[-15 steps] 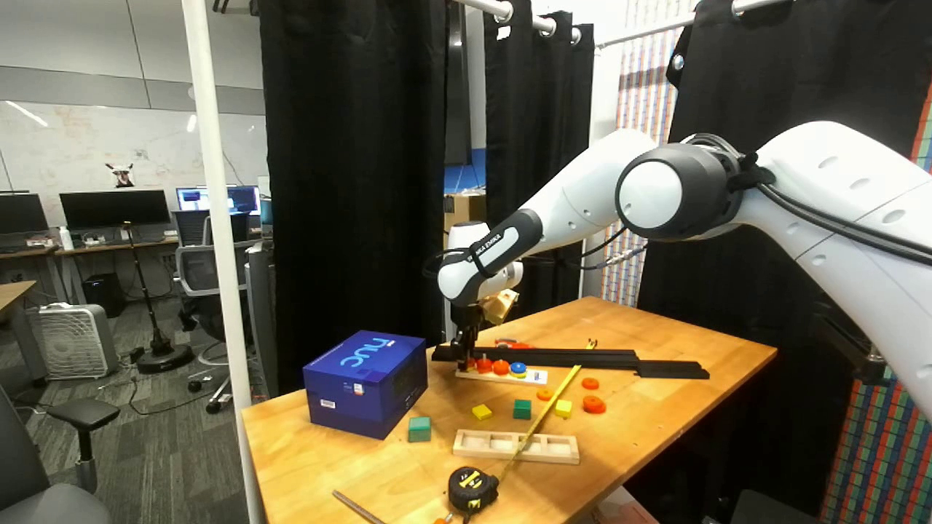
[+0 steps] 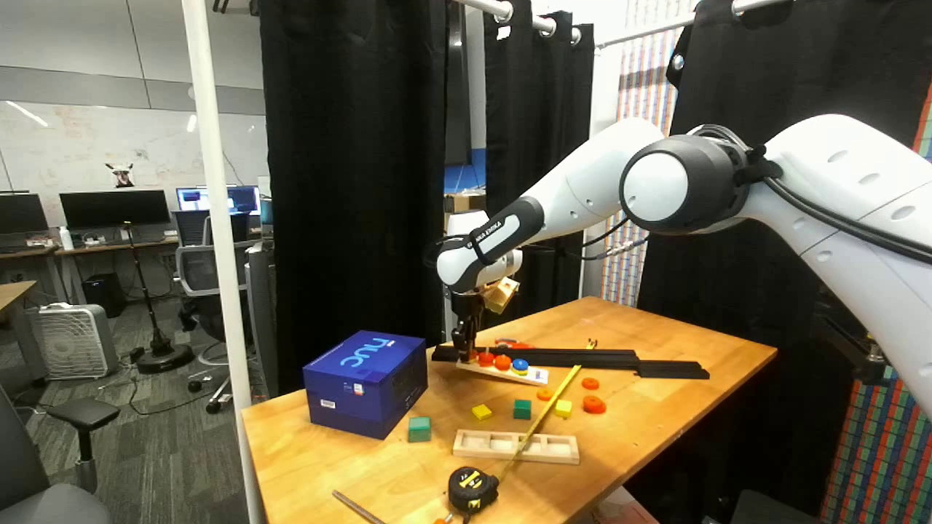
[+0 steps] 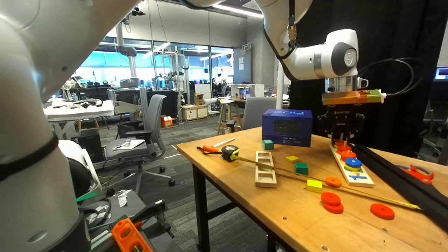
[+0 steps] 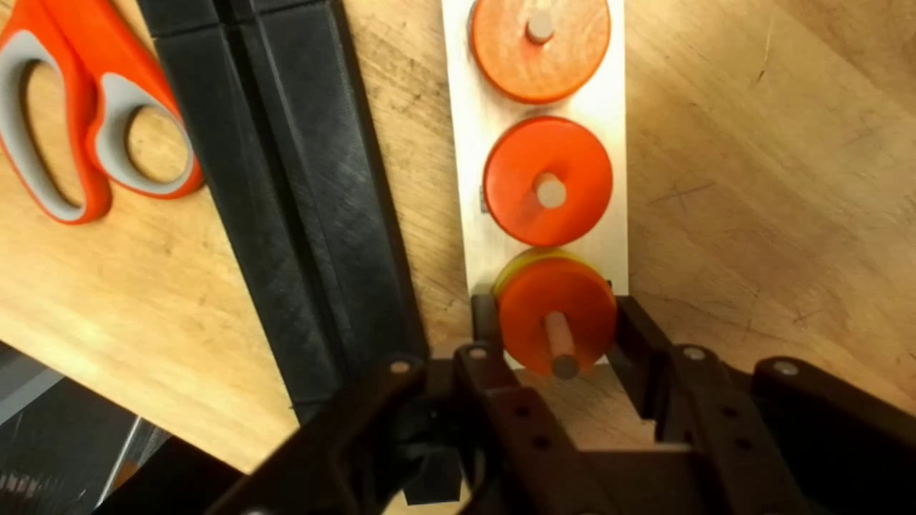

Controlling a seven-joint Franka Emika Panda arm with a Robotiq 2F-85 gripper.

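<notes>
A pale wooden peg board (image 4: 601, 232) carries round discs on its pegs. My gripper is at its end peg in the wrist view, shut on a red-orange disc (image 4: 534, 313) with its fingers on opposite sides. A yellow disc (image 4: 515, 262) shows just beneath it, and the peg still passes through the held disc. Two further red discs sit on the neighbouring pegs, one a plain red disc (image 4: 519, 193). A blue disc (image 3: 353, 162) sits nearer the board's numbered end. In exterior view 1, the board's gripper end looks slightly raised from the table.
Black rails (image 4: 283, 172) run close beside the board, with orange scissors (image 4: 90, 103) beyond. A blue box (image 2: 362, 384) stands near the gripper. Loose discs, coloured blocks, a wooden tray (image 3: 265, 184) and an extended tape measure (image 2: 472, 489) occupy the table's front.
The gripper has risen a little. The board's end under it and the discs there sit higher than before, tilting the board slightly.
</notes>
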